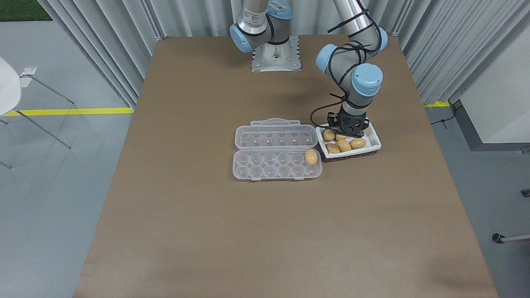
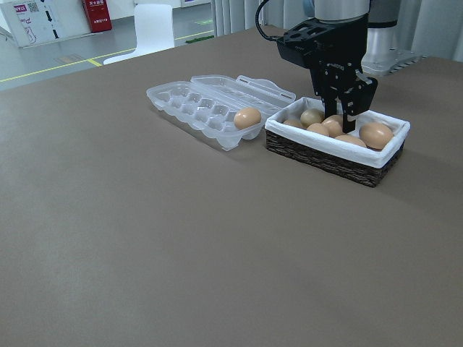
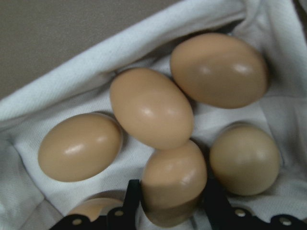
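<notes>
A cloth-lined dark basket (image 2: 325, 159) holds several brown eggs (image 1: 357, 143). My gripper is down inside it, a finger either side of an egg (image 3: 173, 177) at the lower middle of the wrist view; whether it grips that egg is unclear. The clear plastic carton (image 1: 269, 168) lies open left of the basket in the front view, one egg (image 1: 311, 156) in the right end of its near half, the other visible cups empty.
The brown table (image 1: 278, 228) is clear in front and to the left. The base of my own arm (image 1: 275, 59) stands at the back edge.
</notes>
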